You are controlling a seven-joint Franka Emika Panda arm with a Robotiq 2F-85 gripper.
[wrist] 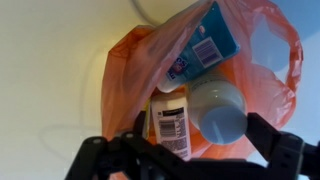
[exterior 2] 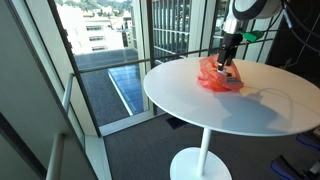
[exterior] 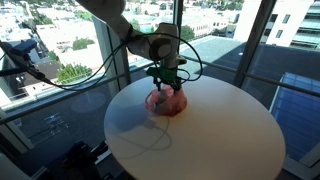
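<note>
An orange-red plastic bag [exterior: 178, 104] stands with its mouth up on the white table. My gripper [exterior: 167, 85] points down at the bag's mouth. In the wrist view the gripper is open, one finger at each side of the bag's contents. Between the fingers lie a bottle with a pale blue cap [wrist: 222, 122] and a white barcoded package [wrist: 173, 127]. Beyond them is a teal package with a label [wrist: 205, 47]. The right fingertip looks close to the cap; whether it touches cannot be told. From the other side, the bag [exterior 2: 208, 76] partly surrounds the fingers.
The round white table [exterior: 220, 142] is bare apart from the bag, with wide free room toward its front and right. Tall windows stand behind it. A black cable loops around the arm.
</note>
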